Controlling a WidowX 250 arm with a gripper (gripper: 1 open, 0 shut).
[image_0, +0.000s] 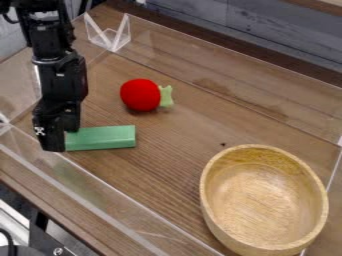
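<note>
My black gripper (54, 130) reaches down at the left, its tips low at the left end of a flat green block (104, 137) that lies on the wooden table. Whether the fingers stand around the block's end or just beside it is hard to tell. A red round object with a pale green top (140, 95) lies behind the block, to its right. A large tan bowl (263, 230) sits at the front right.
The wooden table (227, 80) is clear at the back right and between block and bowl. A clear plastic piece stands at the back left. Clear edging runs along the left front.
</note>
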